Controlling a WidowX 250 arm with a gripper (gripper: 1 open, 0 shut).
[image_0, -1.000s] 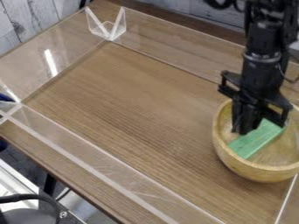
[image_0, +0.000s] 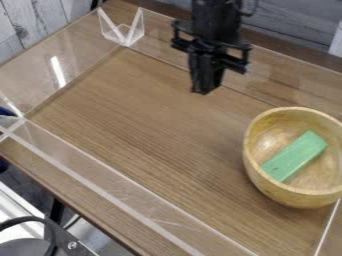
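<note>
My gripper (image_0: 203, 78) is shut with nothing visible between its fingers, hanging over the back middle of the wooden tray, up and to the left of a tan bowl (image_0: 261, 175). A green rectangular block (image_0: 294, 154) lies inside the bowl at the right.
The tray's wooden floor (image_0: 134, 140) is clear across the middle and left. Clear plastic pieces (image_0: 123, 28) stand at the back left corner and along the edges. Dark cables lie outside the tray at the bottom left.
My gripper has moved up and to the left, away from over the bowl and green block, which now show uncovered in the bowl.
</note>
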